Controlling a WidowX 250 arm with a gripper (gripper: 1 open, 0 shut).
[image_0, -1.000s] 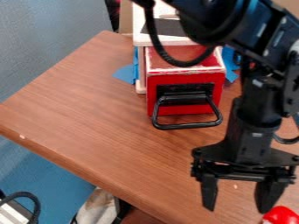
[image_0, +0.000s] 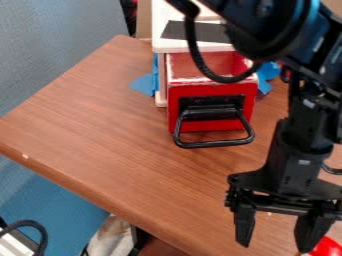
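Observation:
My black gripper (image_0: 278, 222) hangs low over the right front of the wooden table, its two fingers pointing down and standing apart. A red object (image_0: 325, 247) is partly in view at the lower right edge, just beside and behind the right finger; its shape is mostly hidden. Nothing shows between the fingers but tabletop.
A red box (image_0: 210, 93) with a black handle (image_0: 214, 141) stands at the back, with blue pieces beside it and a white structure behind. The left and middle of the table are clear. A black loop and cloth lie below the table's edge at lower left.
The gripper has shifted slightly over the last second, ending slightly right of where it was 1 s ago. The box is unchanged.

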